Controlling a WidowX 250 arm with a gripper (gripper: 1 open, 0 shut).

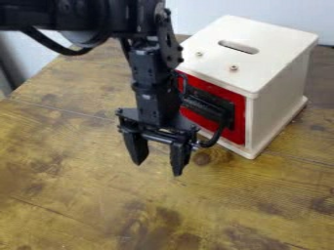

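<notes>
My black gripper (156, 154) hangs above the wooden table, left of and in front of a pale wooden box (271, 78). Its two fingers point down and stand apart, with nothing between them. The box has a slot and two small knobs on top, and a red front panel (237, 135) with a dark part in it, partly hidden behind my arm and wrist.
The wooden table (78, 195) is bare to the left and in front. A pale wall stands behind, with the table's back edge at the upper left.
</notes>
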